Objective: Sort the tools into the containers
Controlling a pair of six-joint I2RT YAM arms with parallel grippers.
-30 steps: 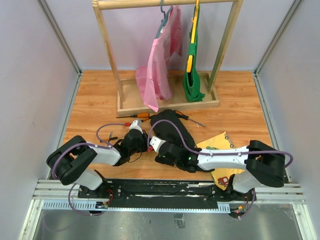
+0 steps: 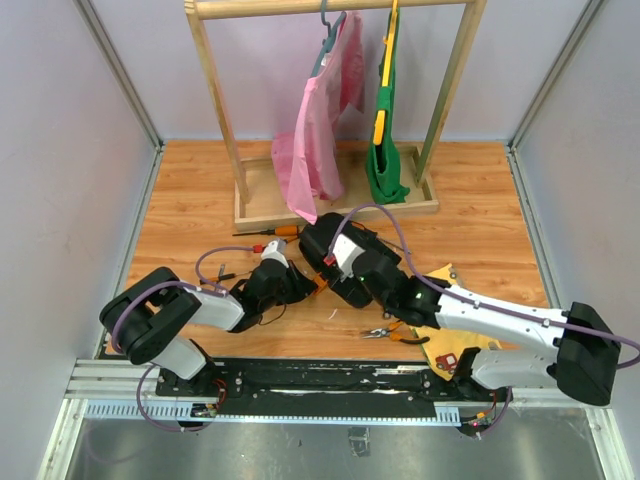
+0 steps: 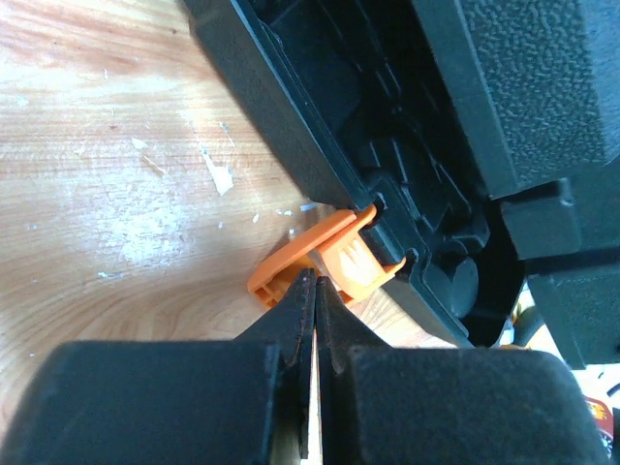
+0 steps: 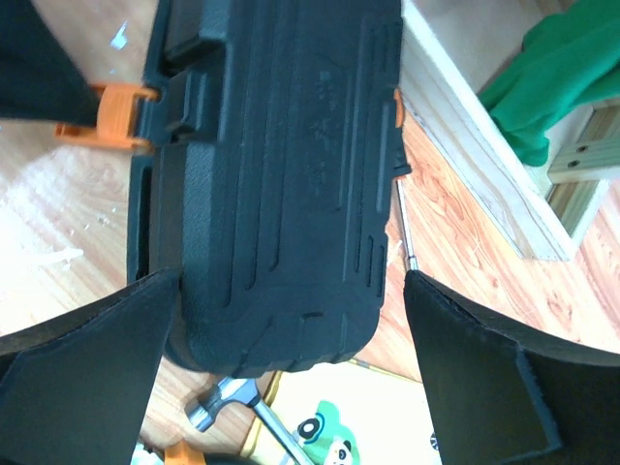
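A black toolbox (image 2: 320, 235) sits in the middle of the table, partly covered by the right arm. In the left wrist view its dark inside (image 3: 334, 73) shows beside a raised black part (image 3: 528, 87). An orange latch (image 3: 354, 262) sticks out from its edge. My left gripper is shut, its tips right at the latch with nothing visible between them. My right gripper stands open over the toolbox, one finger on each side of its black shell (image 4: 291, 194); firm contact cannot be told.
Orange-handled pliers (image 2: 378, 332) lie near the front edge, by a yellow cloth (image 2: 440, 355). A hammer (image 4: 232, 395) shows beside the toolbox. Orange-handled screwdrivers (image 2: 285, 231) lie behind, before the wooden rack (image 2: 255, 221) with hanging aprons. Table is free at the far right.
My right gripper has moved right and back from the left one. The toolbox's outline has changed, more of its edge showing. My left gripper has shifted slightly right, to the orange latch.
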